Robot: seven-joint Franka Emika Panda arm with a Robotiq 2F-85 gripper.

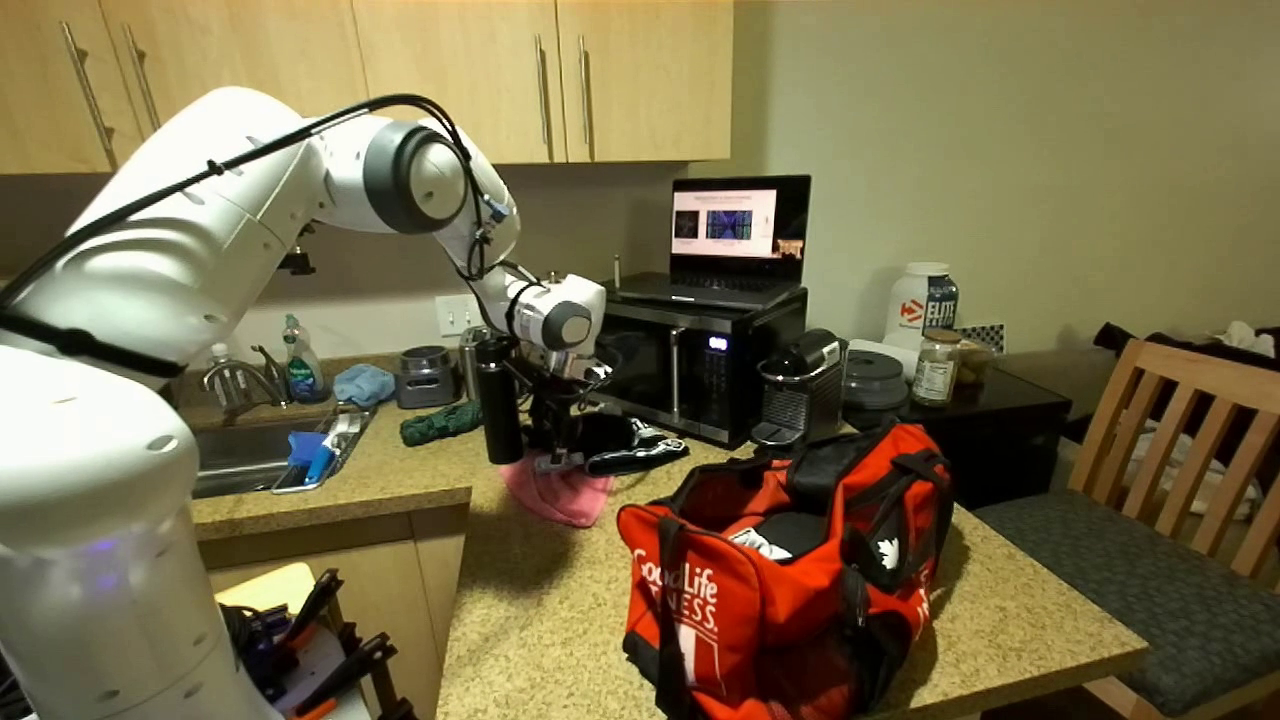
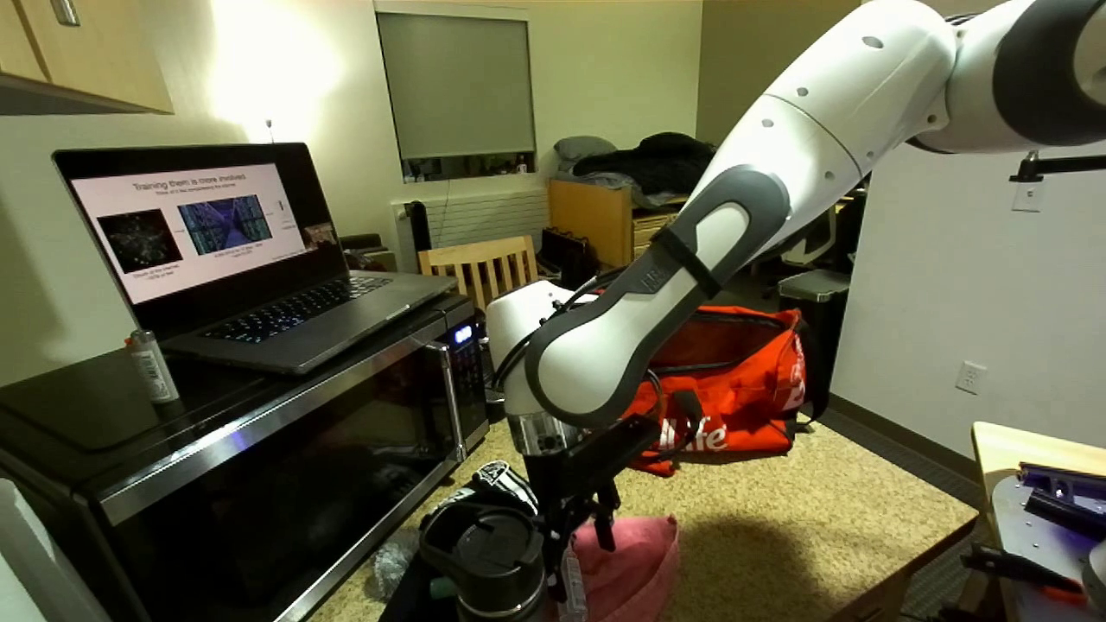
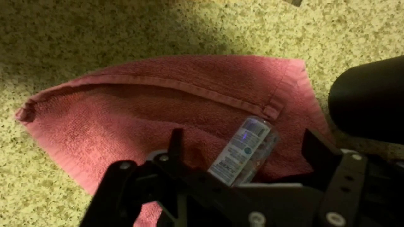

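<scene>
My gripper is open, its two dark fingers on either side of a small clear bottle with a printed label. The bottle lies on its side on a pink towel, which is spread with a fold on the counter. In the wrist view the bottle's lower end is hidden behind the gripper's body. A tall black bottle stands upright close beside the towel; in exterior view 2 its lidded top is near the gripper. A red gym bag sits unzipped on the counter, dark and white items showing inside.
Behind the gripper are a microwave carrying an open laptop, and a black-and-white item on the counter. A dark green cloth lies near the sink. Bare counter extends in front of the towel.
</scene>
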